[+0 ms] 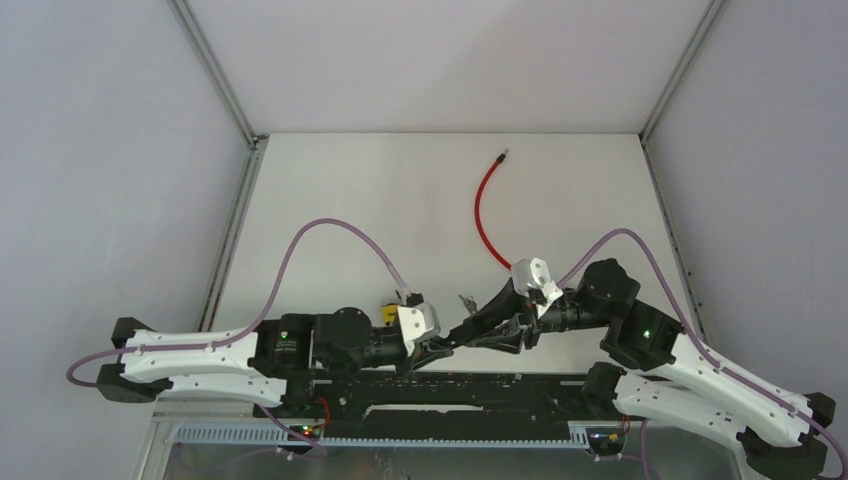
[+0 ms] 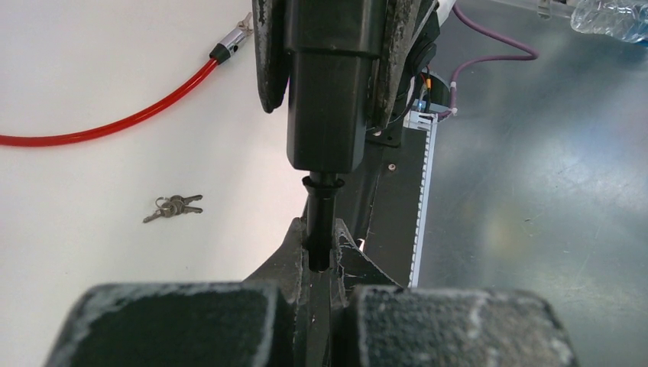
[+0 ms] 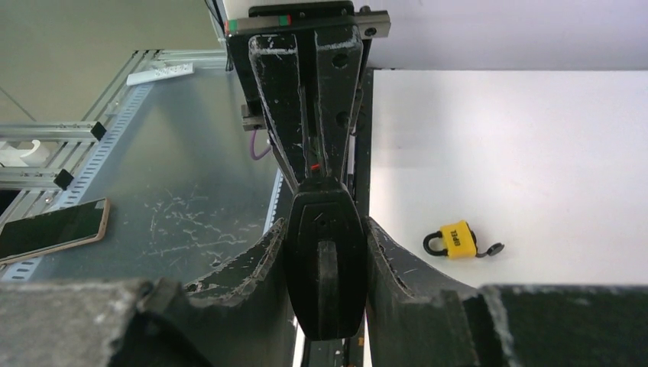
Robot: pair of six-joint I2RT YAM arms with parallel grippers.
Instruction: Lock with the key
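Observation:
A black plastic piece with a tapered body is held by my right gripper, which is shut on it. In the left wrist view its narrow neck meets the flared rim of a slim black cylinder. My left gripper is shut on that cylinder. The two parts stand in line, touching or nearly so; how far one sits inside the other is hidden. From above, both grippers come together over the table's front edge.
Loose metal keys lie on the white table. A yellow padlock rests there as well, and a red cable curves across the right half. The table's back left is clear. Beyond the edge lies a phone.

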